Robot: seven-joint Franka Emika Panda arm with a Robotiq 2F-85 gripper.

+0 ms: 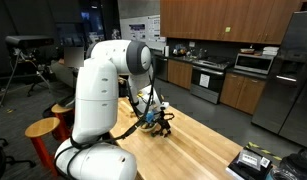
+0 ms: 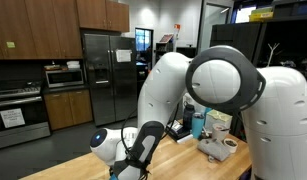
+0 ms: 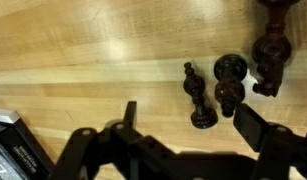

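Observation:
Several dark brown, glossy turned wooden pieces, looking like chess pieces, are on the pale wooden table in the wrist view. A slim piece appears between the spread fingers of my gripper. Just right of it is a thicker piece, close to the right finger. A larger piece stands farther right. Nothing is visibly gripped. In exterior view 1 the gripper is low over the table, too small to show its fingers; the gap above the pieces is hard to judge.
In exterior view 1 a black box lies near the table's front right, and the middle of the table is bare. Exterior view 2 shows a teal container and a grey item at the right.

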